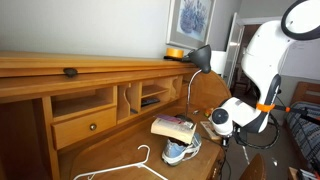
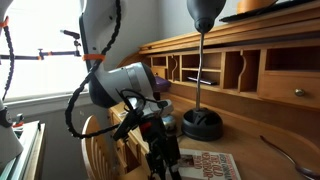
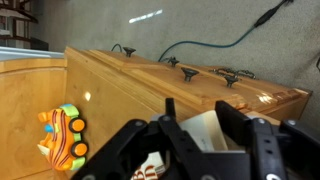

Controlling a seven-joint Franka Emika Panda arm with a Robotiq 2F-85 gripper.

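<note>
My gripper is over the desk's front edge at its far end, pointing down, with its black fingers apart. A white flat-looking thing [image 3: 204, 130] shows between and behind the fingers in the wrist view; whether they touch it is unclear. In exterior view 2 the gripper [image 2: 166, 168] is low, beside a printed sheet [image 2: 208, 164] lying on the desk. Exterior view 1 shows the arm's white wrist [image 1: 222, 117] at the desk's right end, its fingertips too small to make out.
A lamp base [image 2: 201, 124] stands behind the sheet. A sneaker [image 1: 178, 151], a book [image 1: 173, 128] and a white hanger [image 1: 130, 165] lie farther along the desk. An orange toy-like item [image 3: 66, 137] is at left in the wrist view. Drawer knobs [image 3: 190, 73] line the front.
</note>
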